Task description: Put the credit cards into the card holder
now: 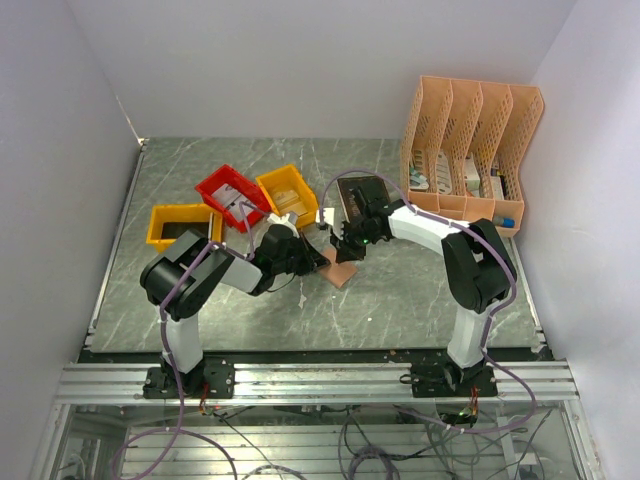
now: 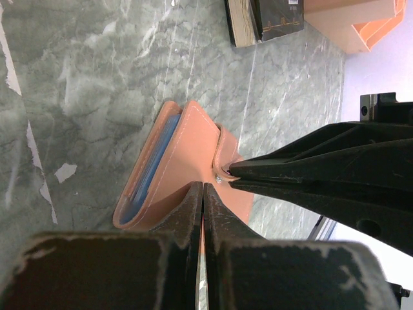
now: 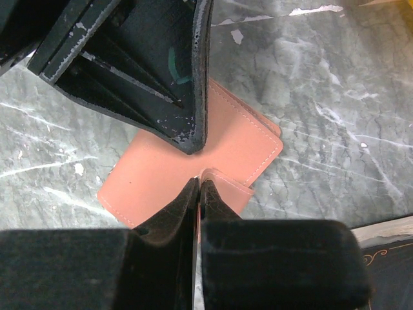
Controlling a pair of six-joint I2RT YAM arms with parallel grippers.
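Observation:
The pink card holder (image 1: 337, 275) (image 2: 184, 155) lies on the table between both grippers, with a blue card (image 2: 153, 165) in its open slot in the left wrist view. My left gripper (image 1: 322, 264) is shut on the card holder near that slot. My right gripper (image 1: 340, 253) is shut at the holder's small strap flap (image 2: 224, 148); whether anything thin is between its tips is hard to tell.
A dark book (image 1: 360, 190) lies behind the holder. Yellow bins (image 1: 179, 241) and a red bin (image 1: 230, 174) stand at the back left, a pink divided organizer (image 1: 470, 214) at the back right. The front table is clear.

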